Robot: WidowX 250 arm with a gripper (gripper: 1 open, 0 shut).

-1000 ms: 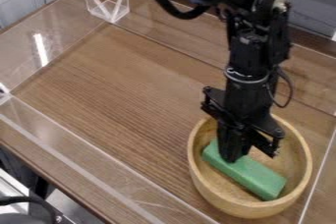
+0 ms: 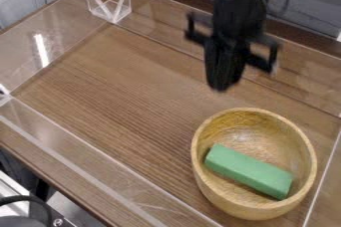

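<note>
My black gripper (image 2: 226, 67) is raised over the back right of the wooden table, blurred, with nothing visible between its fingers; it looks shut. Below it at the front right is a cream bowl (image 2: 210, 196) with a green block (image 2: 249, 170) lying inside, apart from the gripper.
A clear plastic V-shaped piece (image 2: 110, 4) stands at the back left. The middle and left of the wooden table (image 2: 94, 92) are clear. A dark cable shows at the lower left edge.
My gripper has risen up and back out of the bowl, away from the green block, which stays in the bowl.
</note>
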